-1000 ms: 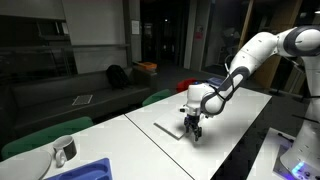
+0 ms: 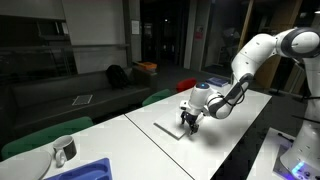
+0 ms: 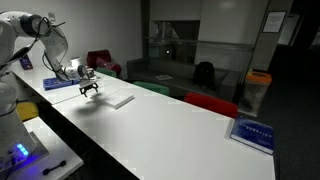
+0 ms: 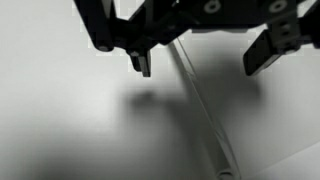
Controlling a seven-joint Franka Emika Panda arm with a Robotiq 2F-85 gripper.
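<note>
A thin, flat, pale slab (image 2: 170,127) lies on the white table; in the second exterior view the slab (image 3: 118,102) sits to the right of the arm. My gripper (image 2: 190,125) is low at the slab's near right end, pointing down. From the wrist, the gripper is open. One of its dark fingers (image 4: 142,60) is left of the slab's long edge (image 4: 205,110), the other right of it. Nothing appears clasped. Whether the fingertips touch the slab or table, I cannot tell.
On the table's left are a grey mug (image 2: 65,148), a white plate (image 2: 25,165) and a blue tray (image 2: 88,170). A blue book (image 3: 252,134) lies at the far right in the second exterior view. Chairs line the far side. Much of the tabletop is bare.
The wrist has turned slightly and the gripper has shifted a little near the slab's end. The slab and the other objects appear in the same places.
</note>
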